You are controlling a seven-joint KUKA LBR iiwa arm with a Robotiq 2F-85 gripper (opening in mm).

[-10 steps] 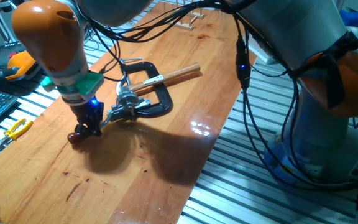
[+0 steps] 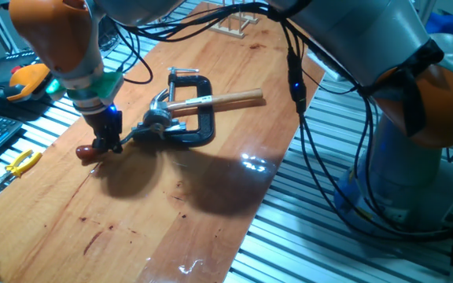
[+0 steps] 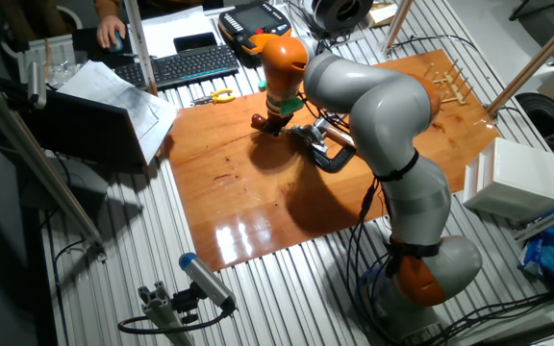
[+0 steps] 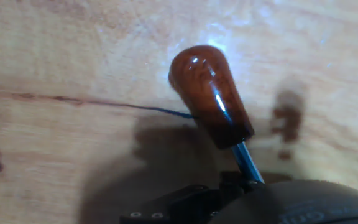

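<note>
A tool with a glossy brown handle (image 4: 210, 93) and a thin metal shaft (image 4: 247, 163) is at my gripper (image 2: 108, 143), which appears shut on the shaft just behind the handle. The fingertips themselves are mostly hidden. In exterior view 1 the brown handle (image 2: 85, 152) sticks out to the left, low over the table. On the other side the shaft runs toward a grey metal mechanism (image 2: 157, 119); whether they are one piece is hard to tell. A wooden-handled hammer (image 2: 230, 97) lies across a black C-clamp (image 2: 205, 118), touching or very near that mechanism.
Yellow-handled pliers (image 2: 23, 163) lie beyond the left table edge, near a keyboard (image 3: 195, 67). A small wooden rack (image 3: 450, 86) stands at the table's far end. The wooden table's (image 3: 224, 207) near part is clear. Cables hang from the arm.
In exterior view 1 my gripper and the brown handle have moved up and left together. The hammer has shifted slightly right, and the C-clamp has turned a little.
</note>
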